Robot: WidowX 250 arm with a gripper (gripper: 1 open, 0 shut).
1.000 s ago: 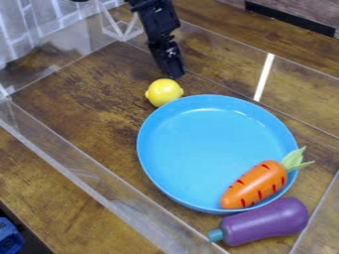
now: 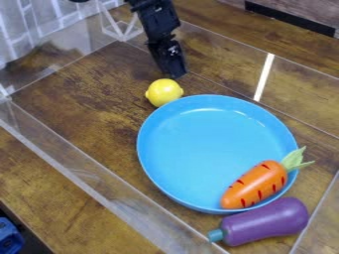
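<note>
My black gripper (image 2: 167, 62) hangs at the top centre of the camera view, open, above and behind a yellow lemon (image 2: 165, 92) on the dark wooden table. A large blue plate (image 2: 199, 149) sits right of and below the lemon. An orange toy carrot (image 2: 259, 185) with green leaves lies on the plate's lower right part. A purple toy eggplant (image 2: 263, 221) lies off the plate at the bottom right.
The wooden table (image 2: 73, 119) is clear on the left and at the upper right, where a white strip runs. A blue object (image 2: 8, 236) shows at the lower left edge, and transparent walls line the left.
My gripper has shifted very slightly at the top centre. The lemon, plate, carrot and eggplant have not visibly moved.
</note>
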